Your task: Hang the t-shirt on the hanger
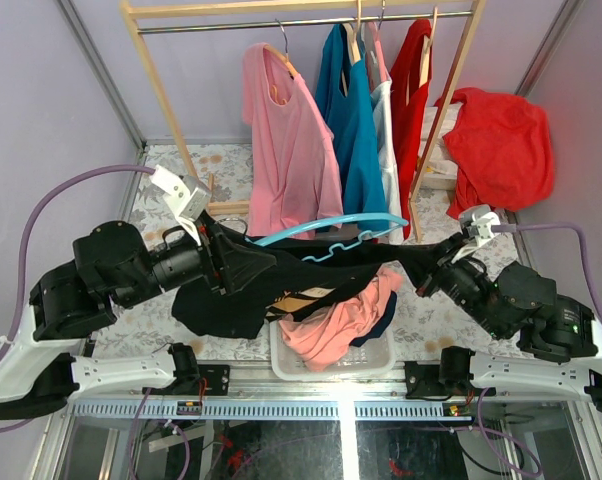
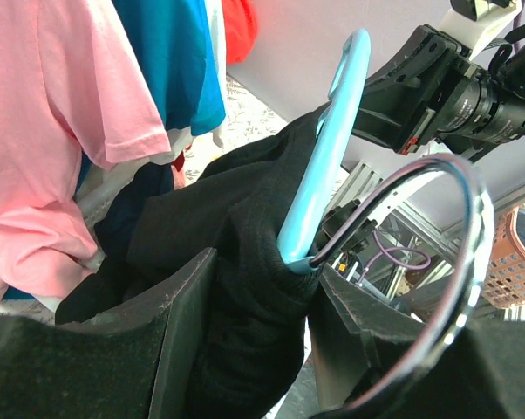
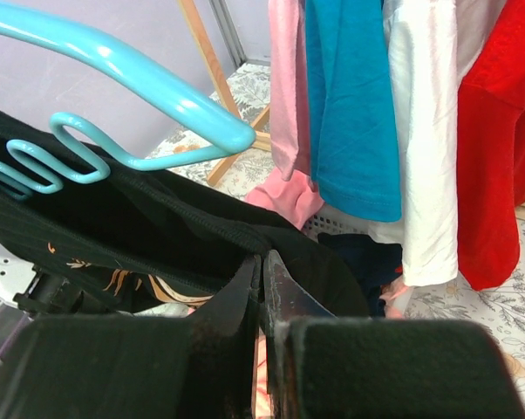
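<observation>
A light-blue hanger (image 1: 326,226) spans the space between my arms, its right end free above my right gripper (image 1: 423,280). Black t-shirt cloth (image 1: 321,272) with a tan print hangs below it, stretched from one gripper to the other. In the left wrist view, the hanger's near end (image 2: 310,201) and bunched t-shirt cloth (image 2: 245,349) sit between the spread fingers of my left gripper, which carries both. The right wrist view has my right gripper shut on the t-shirt's edge (image 3: 201,223), with the hanger tip (image 3: 232,140) outside the cloth.
Behind, a wooden rack (image 1: 161,85) holds pink, blue, white and red garments. Below the t-shirt stands a white basket (image 1: 381,362) with salmon cloth. A red garment (image 1: 501,145) lies at the back right. Patterned floor is clear on both sides.
</observation>
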